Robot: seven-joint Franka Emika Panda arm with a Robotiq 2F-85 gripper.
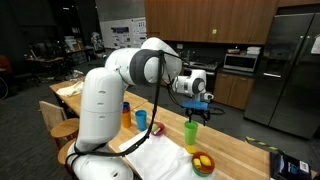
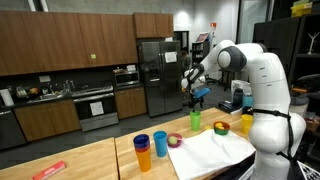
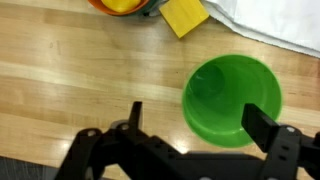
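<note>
A green cup (image 1: 190,133) stands on the wooden table, its open mouth facing up in the wrist view. My gripper (image 1: 196,113) is above it, pointing down, its fingers wide apart. In the wrist view the left of the dark fingers (image 3: 128,135) is over bare wood and the other overlaps the right part of the green cup (image 3: 225,95). Nothing is held between them. Beside the cup lies a yellow block (image 3: 184,14), close to a red and green bowl (image 1: 203,168) with yellow things in it.
A white cloth (image 1: 155,162) covers the table's near part. Blue cups (image 2: 161,142), orange cups (image 2: 143,158) and a pinkish-red bowl (image 2: 174,140) stand farther along the table. Bare wood (image 1: 235,152) is free on the bowl's other side. A person (image 1: 195,84) is behind the table.
</note>
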